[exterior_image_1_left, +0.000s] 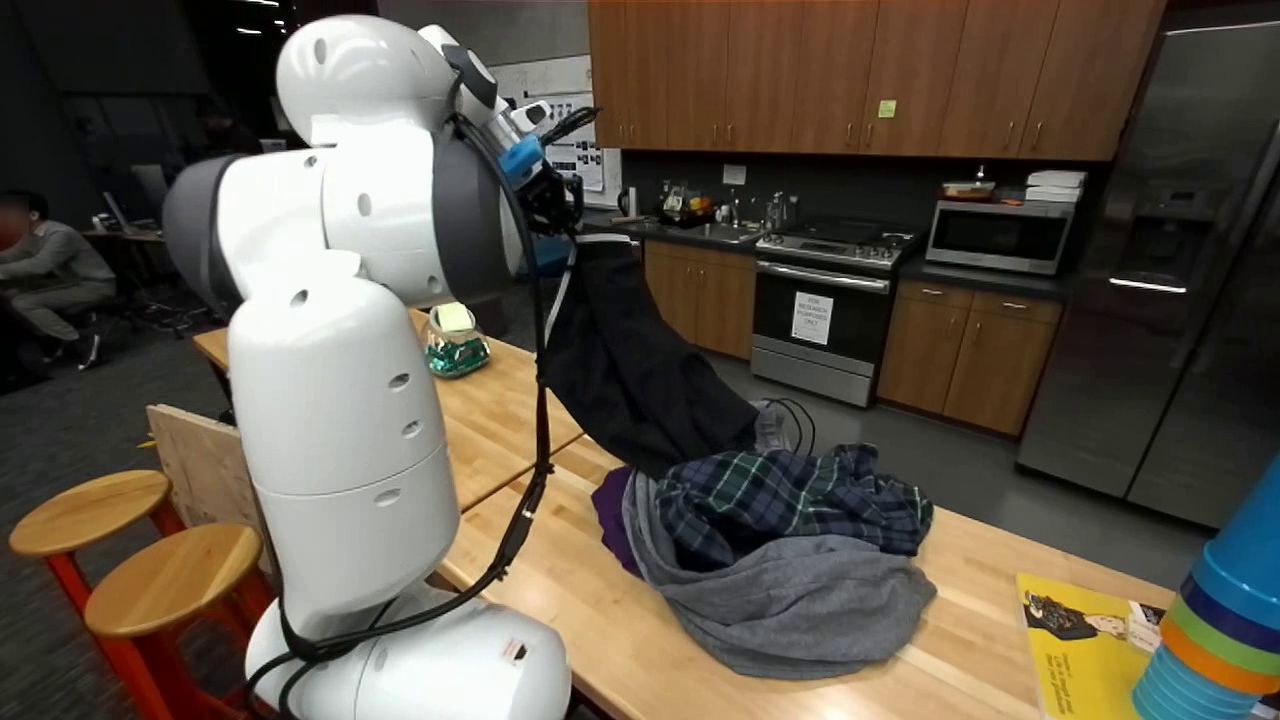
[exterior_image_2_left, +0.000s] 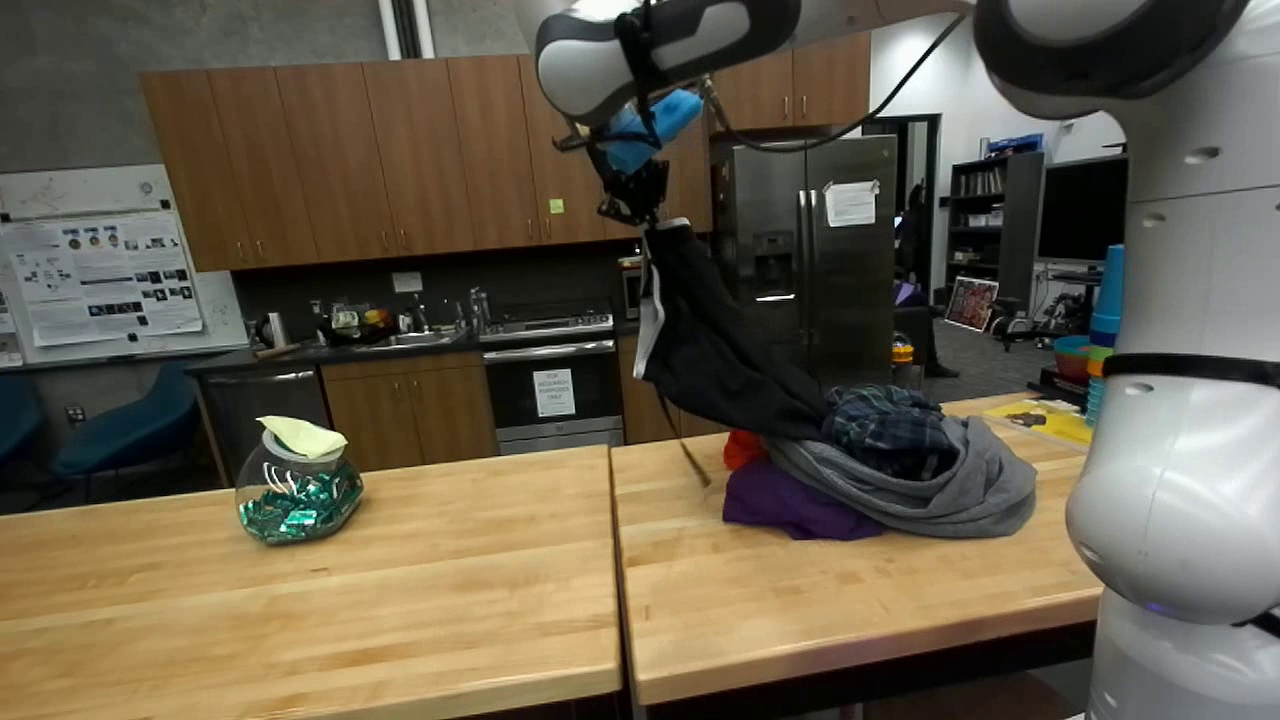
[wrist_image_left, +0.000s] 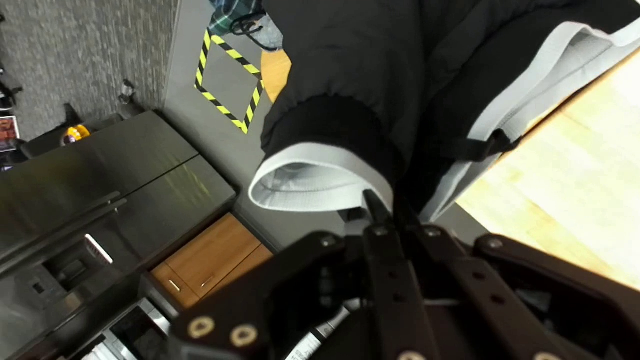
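A black garment (exterior_image_1_left: 636, 360) with pale grey lining hangs from my gripper (exterior_image_2_left: 648, 220), high over the table. In the wrist view its light-edged cuff (wrist_image_left: 321, 177) opens beside my fingertips, and the gripper is shut on the cloth by that edge. The garment's lower end rests against the clothes pile. In that pile lie a green-and-navy plaid shirt (exterior_image_1_left: 792, 498), a grey garment (exterior_image_1_left: 792, 612) and a purple cloth (exterior_image_2_left: 786, 502). A bit of red cloth (exterior_image_2_left: 743, 449) shows behind the purple one.
A glass jar (exterior_image_2_left: 298, 490) with green-wrapped contents stands on the other table, whose top (exterior_image_2_left: 480, 576) is otherwise clear. At the pile's right are a yellow magazine (exterior_image_1_left: 1080, 648) and stacked blue cups (exterior_image_1_left: 1236, 600). A seam divides the two tables.
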